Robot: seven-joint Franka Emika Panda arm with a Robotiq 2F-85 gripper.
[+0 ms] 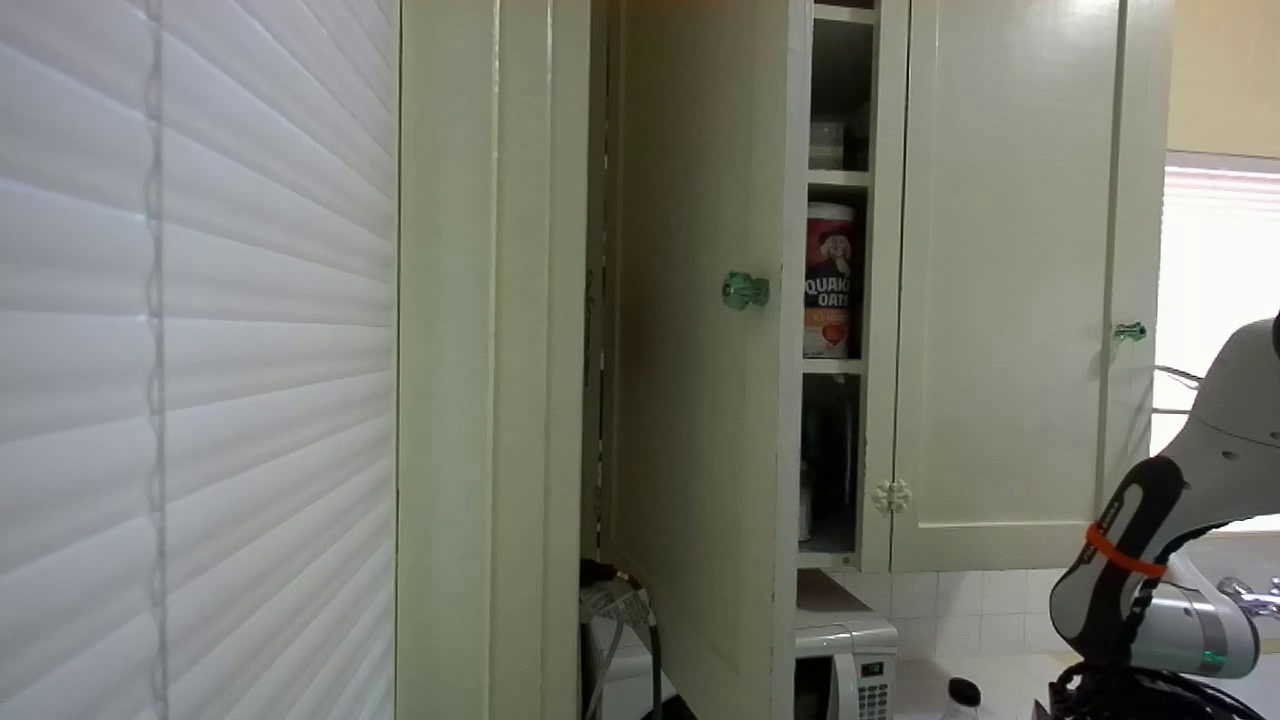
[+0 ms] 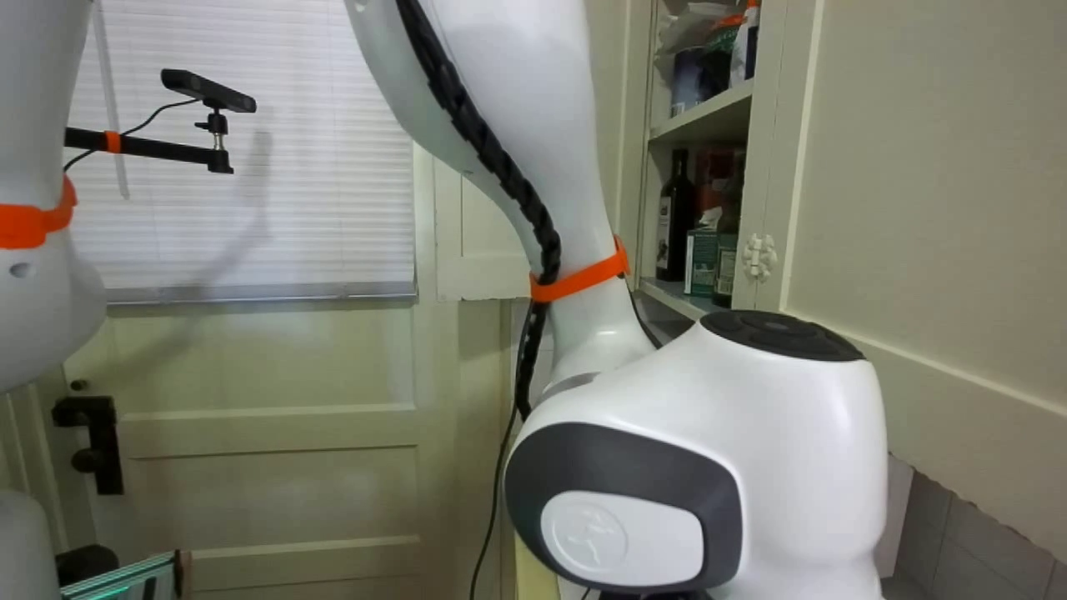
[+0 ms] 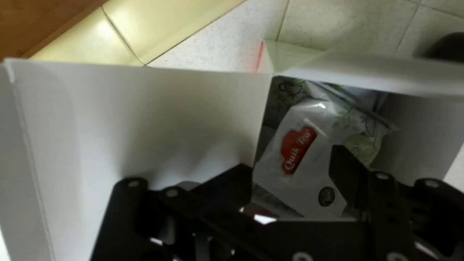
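In the wrist view, a white packet (image 3: 315,152) with a red "Quik Tea" label shows between the black fingertips of my gripper. The fingers press in on its two sides, one at each edge. Around the packet is an open white box (image 3: 417,130) with more green-printed packets (image 3: 290,91) inside it. A wide white flap (image 3: 130,117) of the box spreads out to the left, behind the left finger. The packet's lower part is hidden by the gripper body. In exterior view 1 the arm (image 1: 1176,588) is at the lower right and its gripper is out of frame.
An open cabinet door (image 1: 702,420) stands out beside shelves holding an oats canister (image 1: 829,282). Below is a white microwave (image 1: 846,654), with a black-capped bottle (image 1: 963,692) to its right. A dark round object (image 3: 446,47) lies near the box.
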